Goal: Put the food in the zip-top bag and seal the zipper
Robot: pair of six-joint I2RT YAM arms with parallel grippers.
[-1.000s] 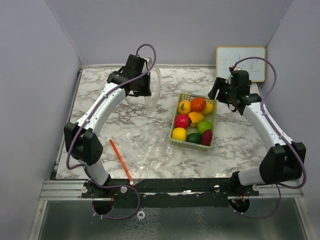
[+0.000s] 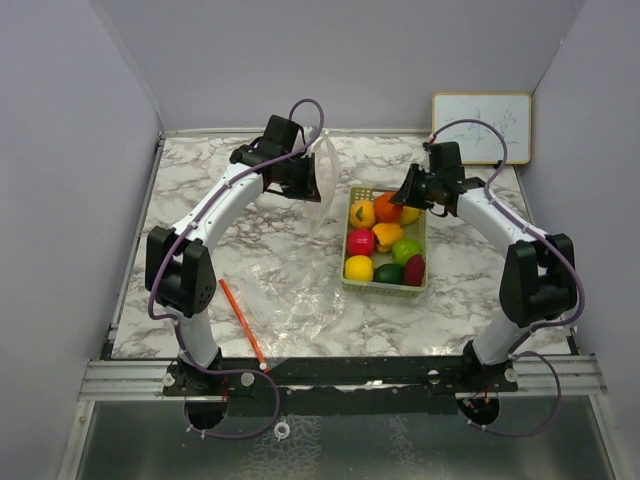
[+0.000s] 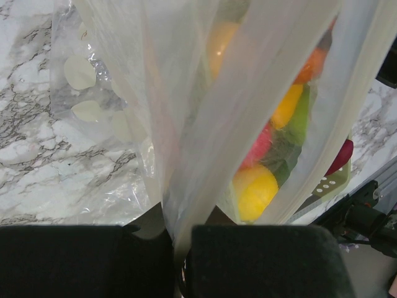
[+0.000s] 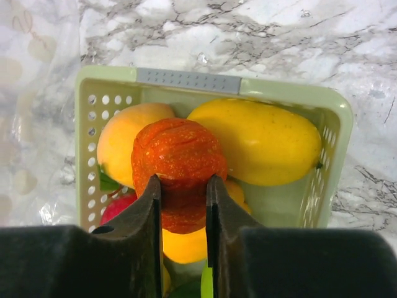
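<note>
My left gripper (image 2: 308, 190) holds a clear zip top bag (image 2: 326, 170) upright left of the basket, shut on it; in the left wrist view its plastic rises from between the fingers. My right gripper is over the green basket (image 4: 288, 90), its fingers either side of an orange wrinkled fruit (image 4: 177, 149); whether they grip it firmly I cannot tell. Around that fruit lie a yellow oblong fruit (image 4: 260, 143), an orange-yellow fruit (image 4: 124, 136), a red one (image 2: 360, 242), a green one (image 2: 407, 251) and several others.
A whiteboard (image 2: 481, 110) lies at the back right. A flat clear plastic sheet (image 2: 290, 300) lies at the front left beside an orange strip (image 2: 240, 318). Marble table shows right of the basket.
My right gripper has moved left and down from the upper right onto the orange fruit, its fingers closing in. The left gripper and bag have shifted slightly right.
</note>
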